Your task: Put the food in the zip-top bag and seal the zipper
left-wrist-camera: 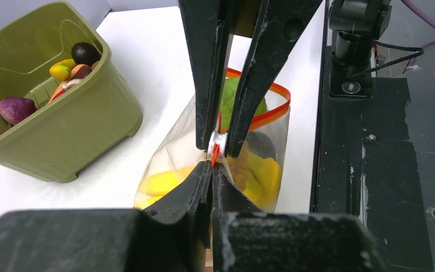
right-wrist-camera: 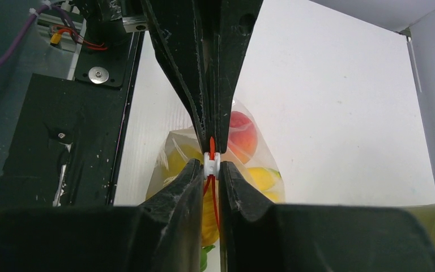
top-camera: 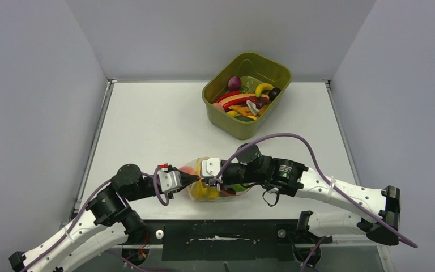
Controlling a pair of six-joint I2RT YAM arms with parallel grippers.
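Note:
A clear bag (top-camera: pixel 203 192) with yellow, red and green food inside lies at the table's front middle, mostly under both wrists. Its red zipper (left-wrist-camera: pixel 283 102) shows in the left wrist view, with a white slider (left-wrist-camera: pixel 220 139). My right gripper is shut on that slider. My left gripper is shut at the red strip just beside the slider, its tips almost meeting the other gripper's; whether the thin strip is between them is hard to tell.
A green bin (top-camera: pixel 215 116) with assorted toy food stands at the back right. The table's back left is clear. Walls border the sides and back.

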